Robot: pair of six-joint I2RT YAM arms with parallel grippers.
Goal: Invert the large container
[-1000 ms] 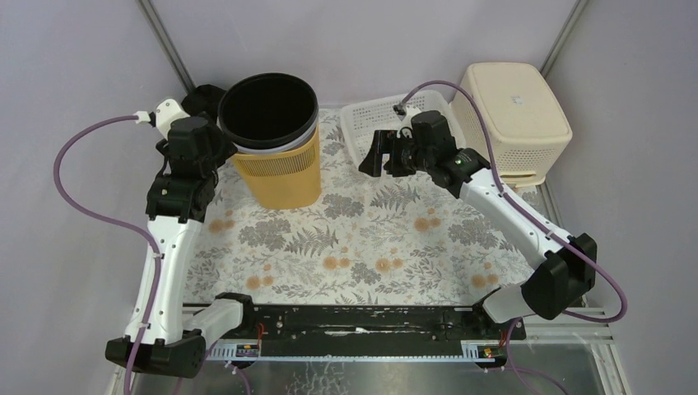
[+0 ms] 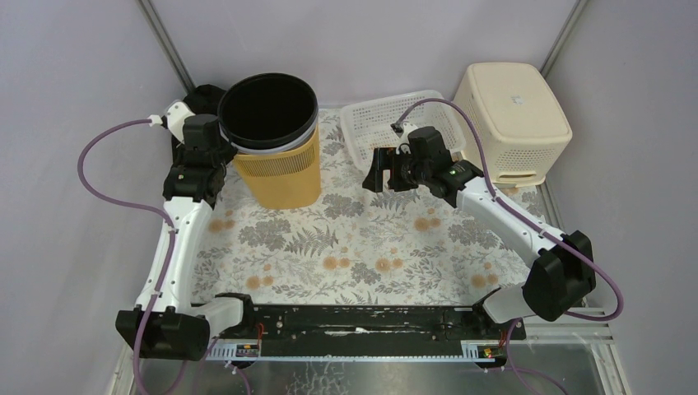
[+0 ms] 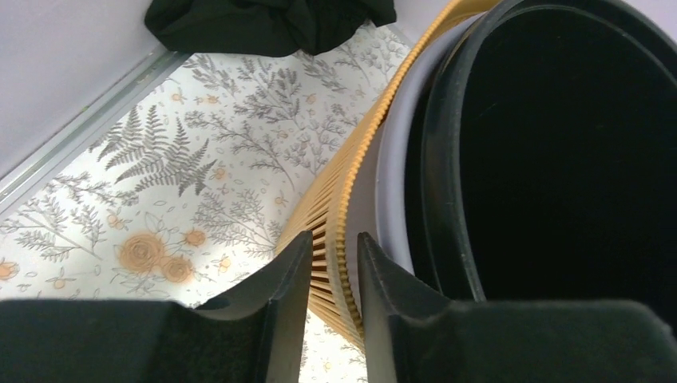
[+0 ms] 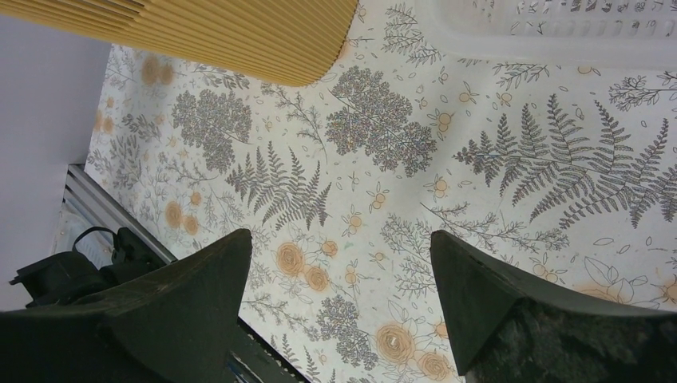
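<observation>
A tall yellow ribbed basket stands upright at the left back of the table. Nested inside it are a white bin and, innermost, a black bin with its mouth facing up. My left gripper straddles the basket's near-left rim, one finger outside and one inside the wall; the fingers are part open, with the rim in the gap. Well to the right of the basket, above bare tabletop, my right gripper stands open and empty. The wall of the yellow basket fills the top left of the right wrist view.
A white perforated basket lies at the back centre. Beside it, at the back right, sits a large cream lidded box. Dark cloth is bunched in the left back corner. The centre and front of the floral tabletop are clear.
My left arm has moved right, bringing its gripper up to the basket's rim. The right gripper has shifted slightly toward the front. Both bins and the basket have stayed put.
</observation>
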